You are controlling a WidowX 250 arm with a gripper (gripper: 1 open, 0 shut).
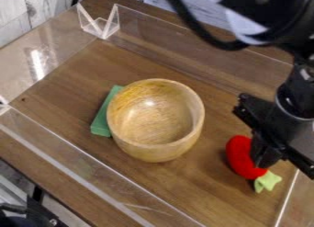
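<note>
A red vegetable-like object [241,155] with pale green leaves [266,181] lies at the right of the table. My black gripper [252,137] is low over it from the upper right, partly covering it; whether it touches cannot be told, and its fingertips are hard to make out. A wooden bowl [156,148] sits in the middle, left of the gripper, with a green block [105,119] against its left side.
The wooden table [73,93] is mostly clear at the back left and behind the bowl. Clear low walls [147,209] edge the table. A clear angular piece [101,19] stands at the back left.
</note>
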